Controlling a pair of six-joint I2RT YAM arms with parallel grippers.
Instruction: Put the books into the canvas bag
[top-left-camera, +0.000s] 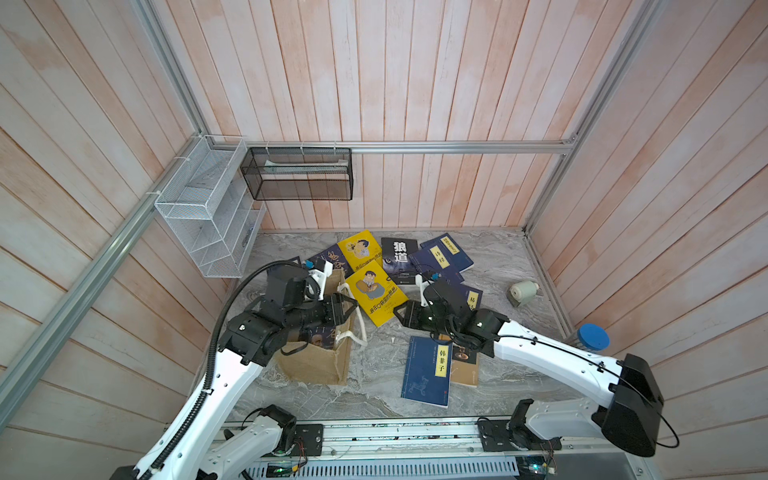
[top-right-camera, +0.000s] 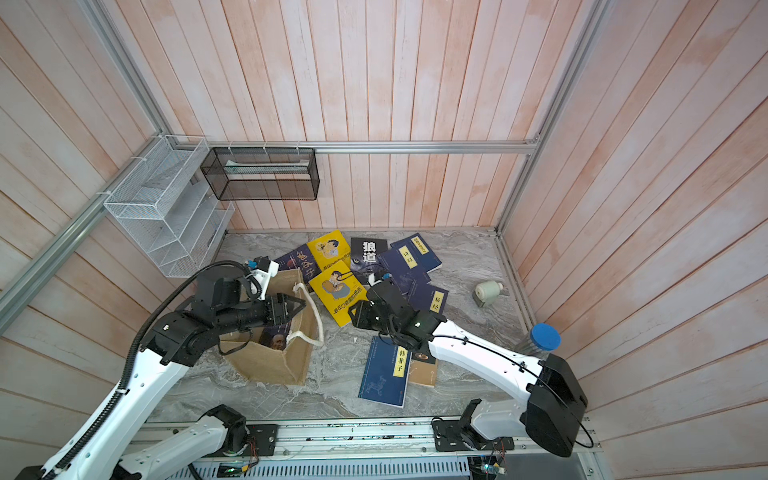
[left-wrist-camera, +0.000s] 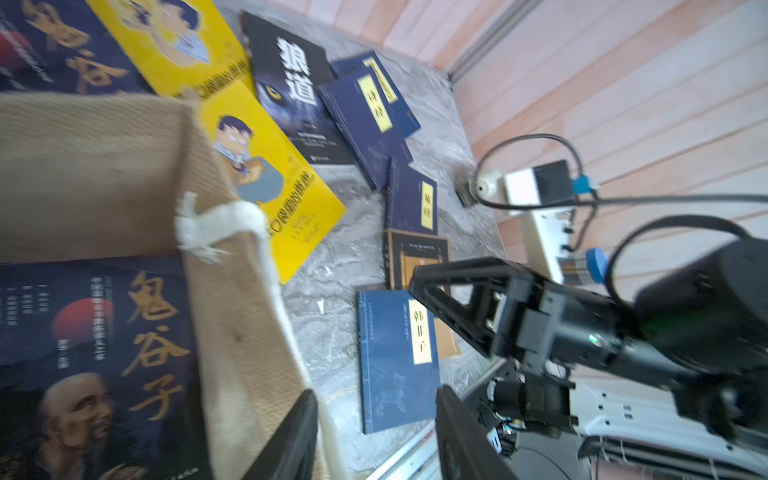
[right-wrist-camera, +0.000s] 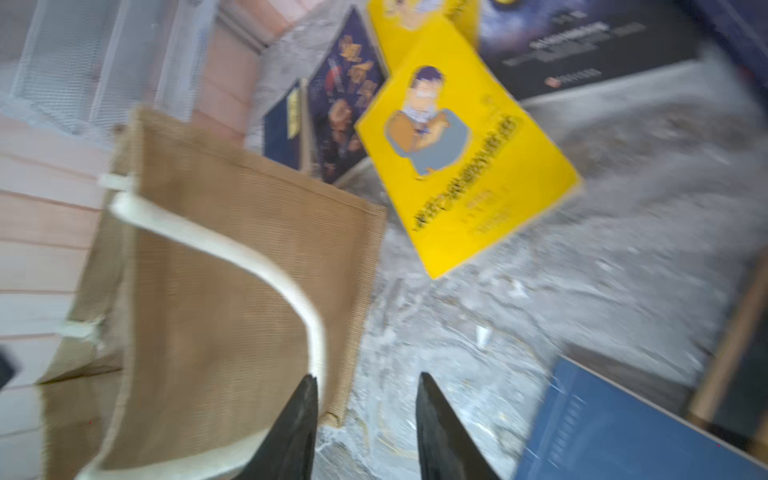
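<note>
The tan canvas bag stands upright at the left, its mouth facing up and white handles hanging on its right side. A dark blue book with gold lettering lies inside it. Over the bag, my left gripper is open, with nothing between its fingers. My right gripper hangs open and empty to the right of the bag, above the table. A yellow book lies beyond it. Two blue books and a black book rest behind. Nearer the front are a blue book and a brown one.
White wire shelves and a black mesh basket hang at the back left. On the right stand a pale cup-like object and a blue-lidded jar. Bare table lies between the bag and the front blue book.
</note>
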